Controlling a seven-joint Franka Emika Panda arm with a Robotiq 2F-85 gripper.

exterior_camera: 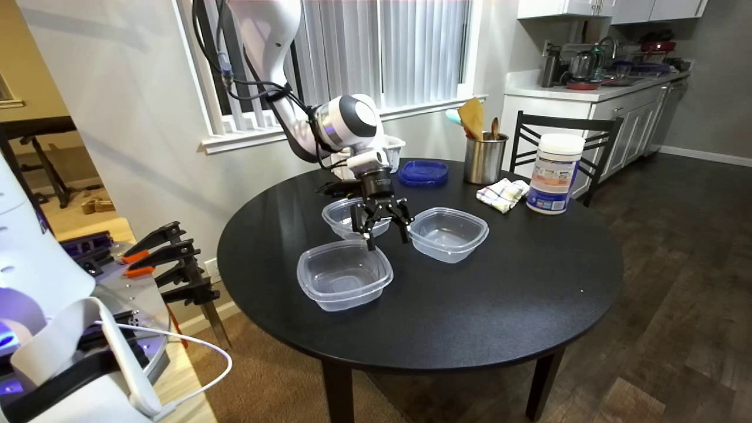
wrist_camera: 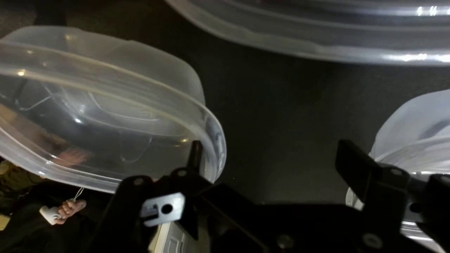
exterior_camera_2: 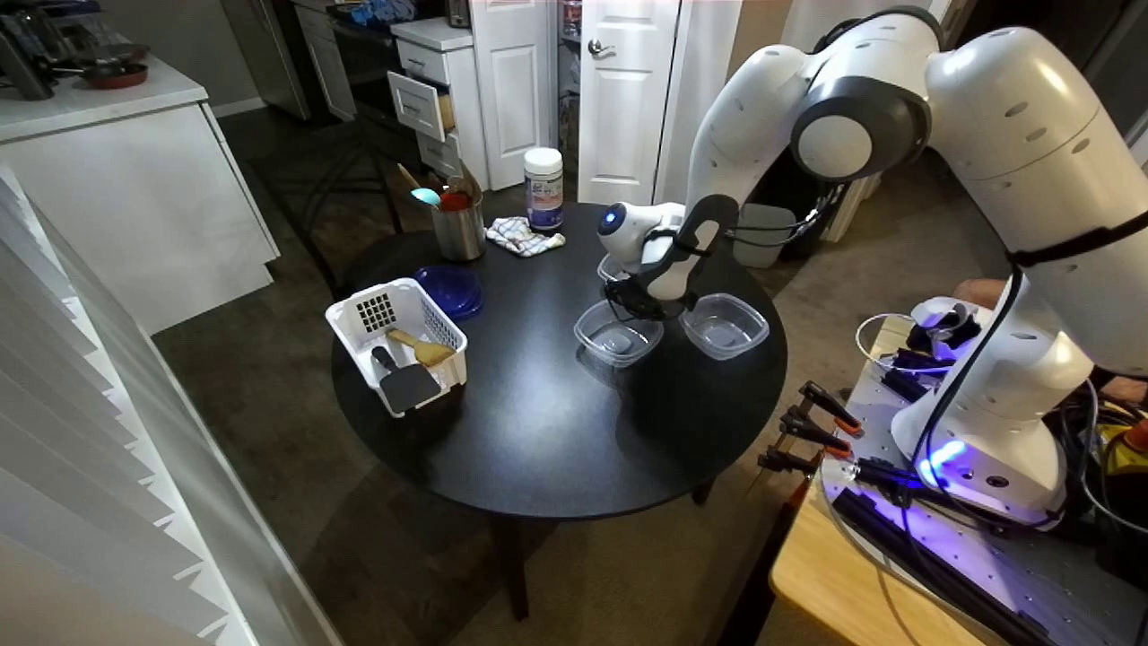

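Three clear plastic containers stand on the black round table. In exterior view 1 one container point(exterior_camera: 345, 275) is at the front, one container point(exterior_camera: 449, 235) at the right, and the third container point(exterior_camera: 341, 214) is behind, partly covered by the fingers. My gripper point(exterior_camera: 389, 243) is open among the three, pointing down, with nothing held. In the wrist view the left finger point(wrist_camera: 195, 156) overlaps the near wall of one container point(wrist_camera: 126, 114); whether it touches cannot be told. The other finger point(wrist_camera: 352, 162) appears in front of a container point(wrist_camera: 422, 126) at the right edge. A third container point(wrist_camera: 337, 38) fills the top.
A blue lid point(exterior_camera: 423, 173), a metal utensil pot point(exterior_camera: 484, 159), a checked cloth point(exterior_camera: 502, 194) and a wipes tub point(exterior_camera: 555, 174) line the far side. A white basket point(exterior_camera_2: 442, 327) holds utensils. The table's right front point(exterior_camera: 521, 296) is bare.
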